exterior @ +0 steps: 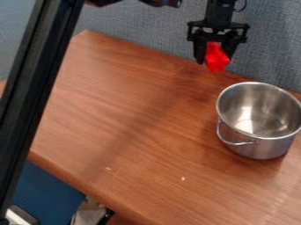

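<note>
My black gripper (216, 46) is raised at the top of the camera view, over the back of the wooden table, with a bright red object (217, 60) hanging between its fingers. A steel pot (258, 145) with a wire handle stands at the right, below and right of the gripper; its visible inside is empty.
The wooden table (123, 123) is clear on the left and middle. A grey padded wall runs along the back. A dark part of my arm crosses the left side.
</note>
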